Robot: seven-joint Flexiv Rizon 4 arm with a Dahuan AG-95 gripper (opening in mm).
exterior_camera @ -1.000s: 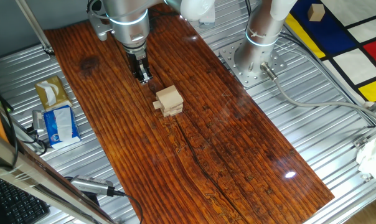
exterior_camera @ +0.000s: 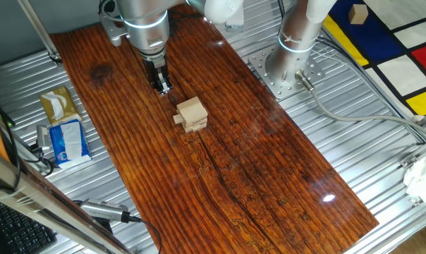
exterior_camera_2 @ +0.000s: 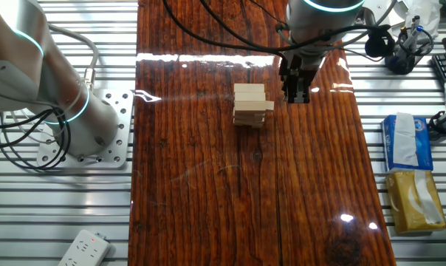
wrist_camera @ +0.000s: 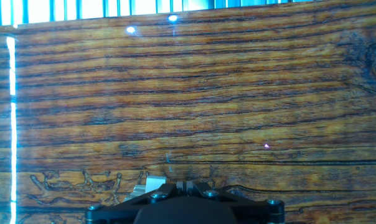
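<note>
A small stack of pale wooden blocks [exterior_camera: 192,113] stands on the brown wooden board [exterior_camera: 220,176]. From its side one block [exterior_camera_2: 269,106] sticks out towards the gripper. My gripper [exterior_camera: 163,90] hangs beside the stack, apart from it in the exterior views. Its fingertips meet at the bottom middle of the wrist view, where the gripper looks shut with nothing seen between them. Just left of them a pale object [wrist_camera: 155,183] is partly hidden by the gripper; it may be part of the stack.
A lone wooden block [exterior_camera: 357,14] lies on a coloured mat off the board. Blue [exterior_camera: 70,143] and yellow [exterior_camera: 60,106] tissue packs lie beyond the board's edge. The arm's base [exterior_camera: 287,74] stands on the opposite side. Cables [exterior_camera_2: 230,41] cross the second exterior view. Most of the board is clear.
</note>
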